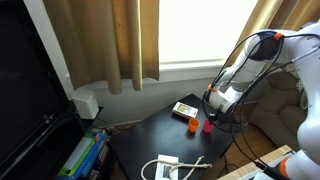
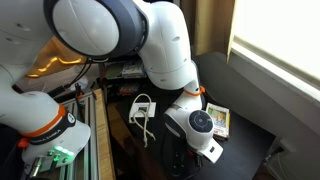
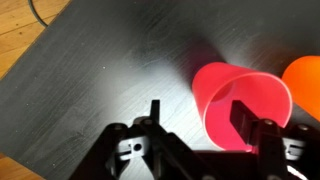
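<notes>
A pink cup point(image 3: 222, 92) stands on the dark table, its opening facing the wrist camera. My gripper is at the cup's near side with its fingers apart. One finger point(image 3: 155, 112) is outside the cup's wall, and the other finger point(image 3: 240, 112) appears over the cup's opening, so the near rim lies between them. Whether either finger touches the cup cannot be told. In exterior view 1 the pink cup point(image 1: 208, 127) is just below the gripper. Exterior view 2 has the fingers hidden behind the white wrist point(image 2: 195, 130).
An orange cup point(image 3: 304, 82) stands close beside the pink one. Behind them lies a book or box point(image 1: 185, 110). A white power strip with a cable point(image 1: 167, 169) is at the table's front. The table's left part point(image 1: 145, 135) is clear.
</notes>
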